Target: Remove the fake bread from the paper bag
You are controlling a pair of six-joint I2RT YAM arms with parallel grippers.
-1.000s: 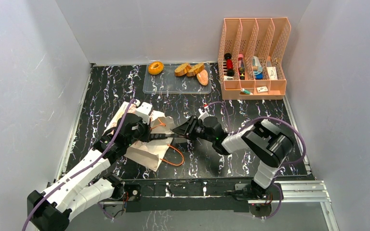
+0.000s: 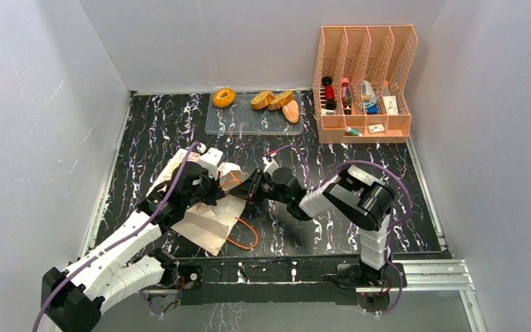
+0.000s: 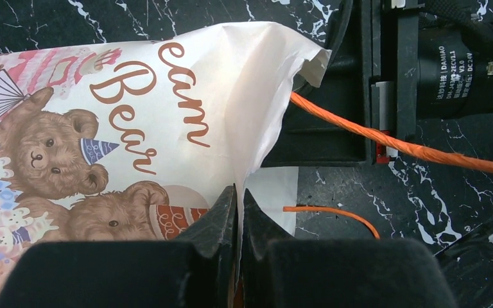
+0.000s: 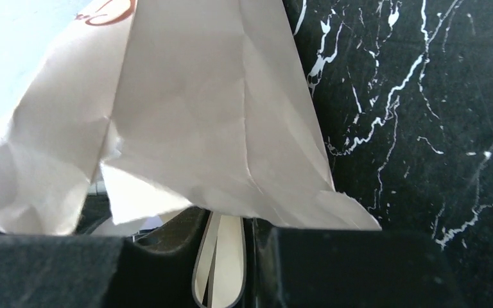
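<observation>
The paper bag (image 3: pixel 135 147), white with printed bears and orange cord handles, lies at the left of the table. Its upper rim is pinched by my left gripper, which is shut on the thin paper edge. My right gripper is at the bag's mouth, its fingertips under the upper paper layer (image 4: pixel 186 109). In the right wrist view its fingers stand partly open, with a narrow pale strip showing in the gap; whether that is paper or something else I cannot tell. No bread inside the bag is visible.
A grey tray (image 2: pixel 235 123) at the back holds a ring-shaped bread (image 2: pixel 223 97) and several slices (image 2: pixel 281 99). The orange divided rack (image 2: pixel 365 128) stands back right with small items. An orange handle (image 2: pixel 254 235) lies in front; the table's middle right is clear.
My right gripper has moved left, from just outside the bag into its mouth. My left arm has shifted only slightly, and the bag's opening has moved a little with it.
</observation>
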